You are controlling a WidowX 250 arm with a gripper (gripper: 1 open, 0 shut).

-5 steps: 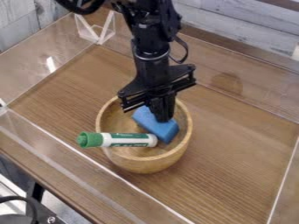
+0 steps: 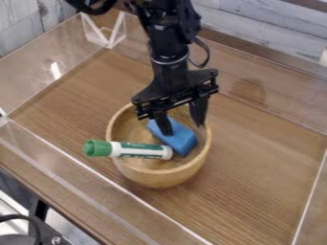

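Observation:
A wooden bowl (image 2: 163, 173) sits in the middle of the table. Inside it lies a blue block (image 2: 179, 139), and a white marker with a green cap (image 2: 128, 149) lies across its front left part, the cap at the rim. The black gripper (image 2: 174, 111) hangs over the back of the bowl, just above the blue block, its fingers apart. I see nothing clearly held between them.
The wooden table (image 2: 255, 172) is clear to the right and at the left. A clear plastic edge runs along the left side, and a white slatted wall (image 2: 269, 29) stands behind.
The gripper has risen a little off the blue block and its fingers look wider apart. The bowl and marker are nearly unchanged.

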